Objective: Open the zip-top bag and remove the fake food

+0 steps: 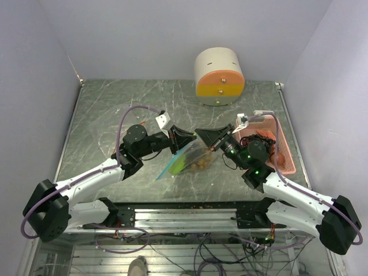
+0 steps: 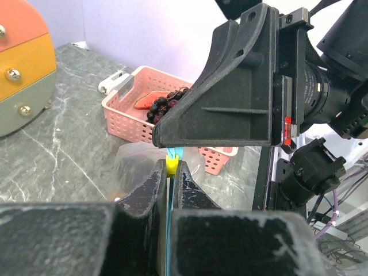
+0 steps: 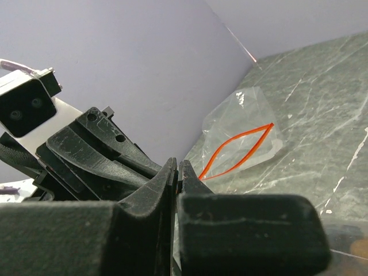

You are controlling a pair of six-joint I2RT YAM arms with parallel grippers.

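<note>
A clear zip top bag (image 1: pixel 198 161) with a blue zip edge (image 1: pixel 168 168) lies near the middle of the table. Inside it show a green food piece (image 1: pixel 177 165) and several brownish round pieces. My left gripper (image 1: pixel 194 137) is shut on the bag's zip edge; in the left wrist view a yellow slider (image 2: pixel 172 165) sits at its fingertips, the blue strip running down between them. Right beside it, my right gripper is shut with nothing visible between its fingers. Whether it touches the slider is hidden.
A pink basket (image 1: pixel 289 155) holding dark grapes and other food stands on the right. At the back is a rounded drawer cabinet (image 1: pixel 216 66). An empty clear bag with an orange zip (image 3: pixel 241 132) lies on the left. The back left of the table is clear.
</note>
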